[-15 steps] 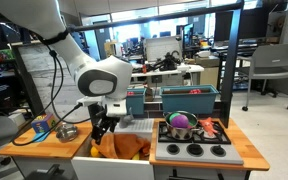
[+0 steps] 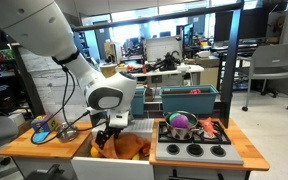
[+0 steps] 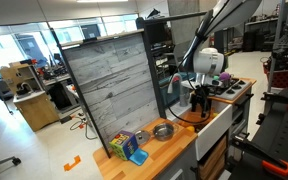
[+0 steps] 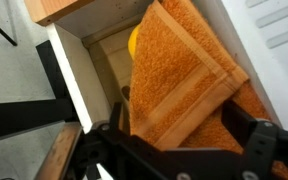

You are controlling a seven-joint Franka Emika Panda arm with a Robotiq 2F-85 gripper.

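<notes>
An orange towel (image 4: 189,75) with a flat woven band lies bunched in the open white drawer (image 4: 76,65). In the wrist view it fills the space ahead of my gripper, whose dark fingers (image 4: 114,150) stand wide apart over it. My gripper (image 2: 106,135) is open, low over the drawer's left part in the first exterior view, with the towel (image 2: 121,147) just below and to its right. Whether the fingertips touch the cloth, I cannot tell. A small yellow thing (image 4: 134,42) shows past the towel's edge.
Right of the drawer is a stove (image 2: 196,145) bearing a pot with a purple ball (image 2: 180,121). Behind stands a blue basket (image 2: 189,102). On the left counter are a metal bowl (image 3: 163,130), a colourful box (image 3: 122,145) and a blue item (image 3: 138,157).
My arm has come down a little and the gripper has moved lower towards the towel in the drawer. The pot, basket and stove stay where they were.
</notes>
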